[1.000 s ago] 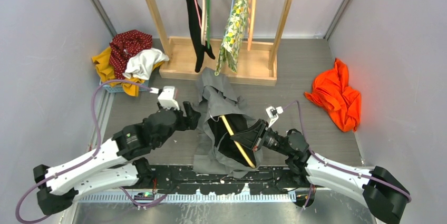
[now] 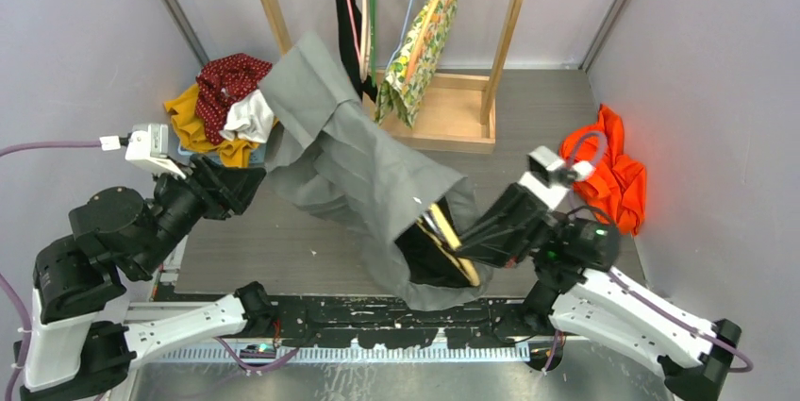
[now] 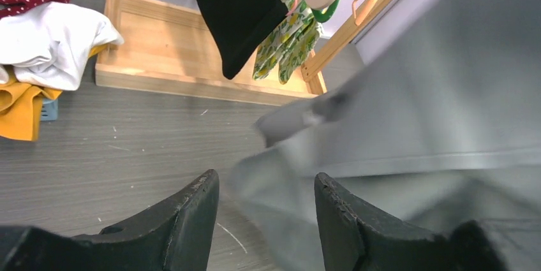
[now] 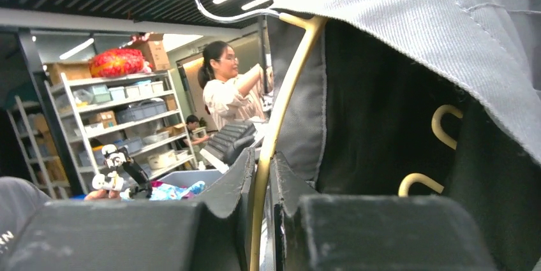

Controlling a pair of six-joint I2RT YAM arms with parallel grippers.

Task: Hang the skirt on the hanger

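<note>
The grey skirt hangs lifted in front of the rack, its opening turned toward my right arm. Inside its dark opening sits a yellow hanger; in the right wrist view the hanger's bar runs up to the skirt's edge, with two hooked ends deeper in the cloth. That bar passes between the closed fingers of my right gripper. My left gripper is open at the skirt's far left side; blurred grey fabric lies beyond its fingers, apparently ungripped.
A wooden rack with hanging clothes stands at the back, close behind the skirt. A pile of clothes is at the back left. Orange cloth lies by the right wall. Floor between skirt and orange cloth is clear.
My left gripper has moved left, away from the middle. My right gripper has shifted right with the hanger. The skirt has risen and swung, looking larger and covering part of the rack base.
</note>
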